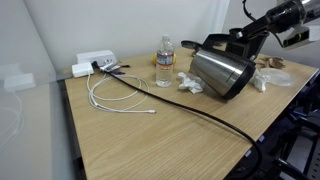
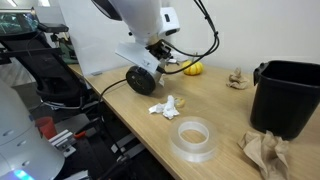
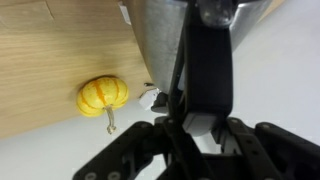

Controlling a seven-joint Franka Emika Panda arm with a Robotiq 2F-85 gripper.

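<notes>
A silver kettle (image 1: 222,72) with a dark base hangs tilted above the right part of the table, its base turned toward the lower right. In exterior view 2 the black underside of the kettle (image 2: 140,80) faces the camera, below my gripper. Seen from the wrist, my gripper is shut on the kettle's black handle (image 3: 208,65), with the steel body (image 3: 160,35) behind it. The handle hides most of the fingers.
A water bottle (image 1: 165,62) stands left of the kettle, and a black cable (image 1: 180,104) crosses the table. A yellow pumpkin (image 3: 102,93) lies nearby. A tape roll (image 2: 193,139), crumpled paper (image 2: 267,154) and a black bin (image 2: 286,98) occupy another side. The table's front left is clear.
</notes>
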